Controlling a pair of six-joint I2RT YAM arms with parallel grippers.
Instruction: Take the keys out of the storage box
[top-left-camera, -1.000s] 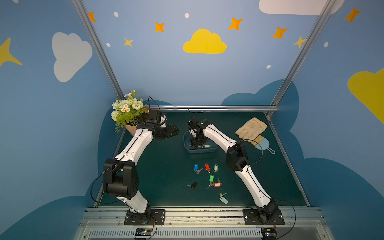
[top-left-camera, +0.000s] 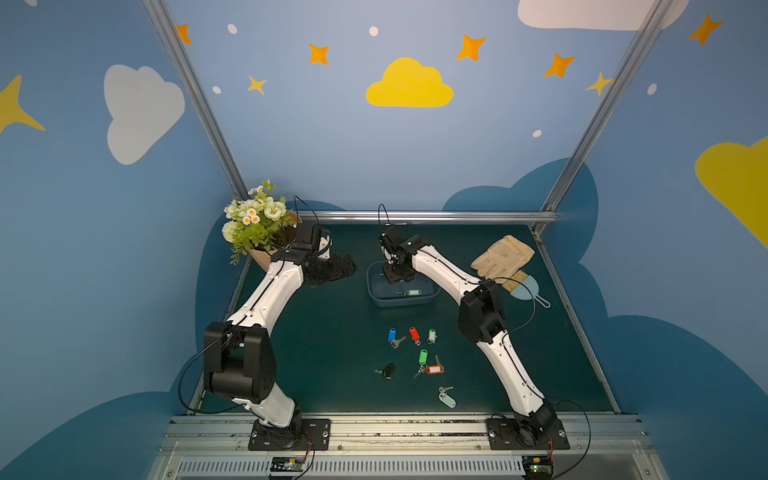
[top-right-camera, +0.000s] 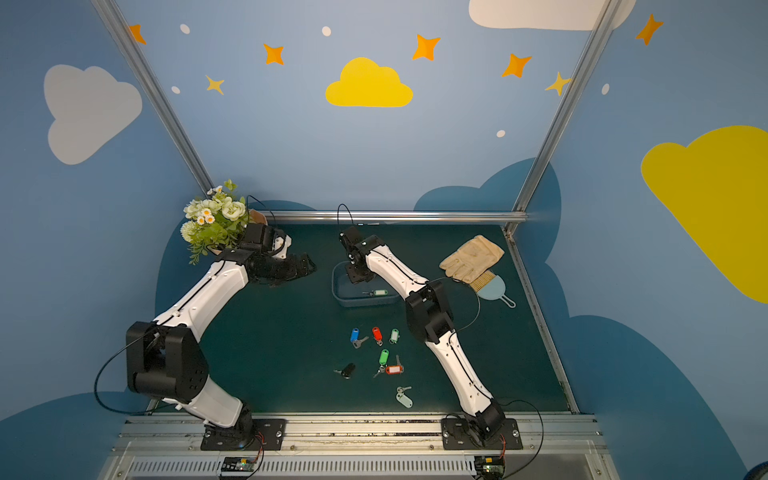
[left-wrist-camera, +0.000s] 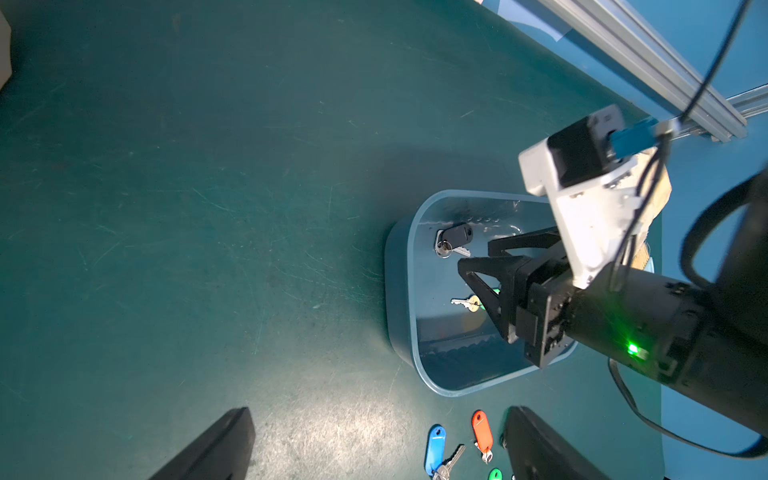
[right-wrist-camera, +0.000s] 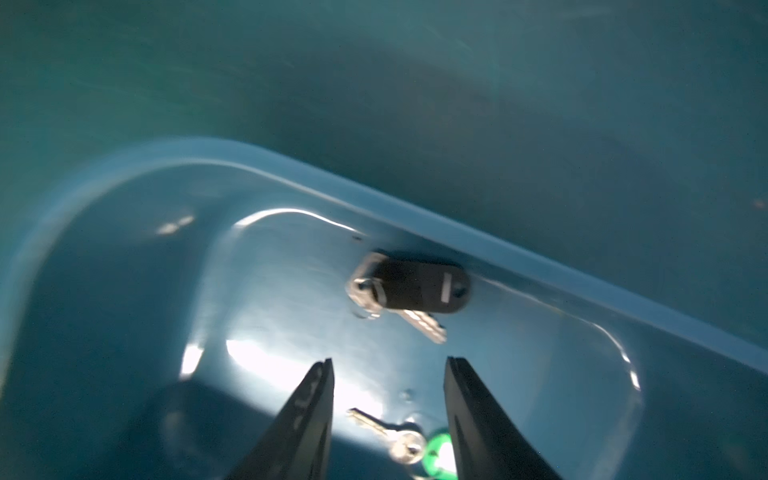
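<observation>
The blue-grey storage box (left-wrist-camera: 401, 272) stands at the back middle of the table. Inside it, a key with a black tag (right-wrist-camera: 420, 285) lies along one long wall, and a key with a green tag (right-wrist-camera: 441, 457) lies nearer the middle. Over the box is my right gripper, fingers parted and the gap between them empty; the green tag is partly hidden behind one finger (right-wrist-camera: 472, 416). To the left of the box, my left gripper is spread wide above bare table, holding nothing.
Several tagged keys lie on the table in front of the box, among them a blue tag (top-left-camera: 392, 334), a red tag (top-left-camera: 413, 332) and an orange tag (top-left-camera: 434, 369). Gloves (top-left-camera: 502, 257) and a dustpan (top-left-camera: 524, 287) sit at the right, a flower pot (top-left-camera: 261, 257) at back left.
Over the last second my right gripper has shifted slightly back within the box area, uncovering more of the green-tagged key. The left arm has barely moved. The keys appear unmoved.
</observation>
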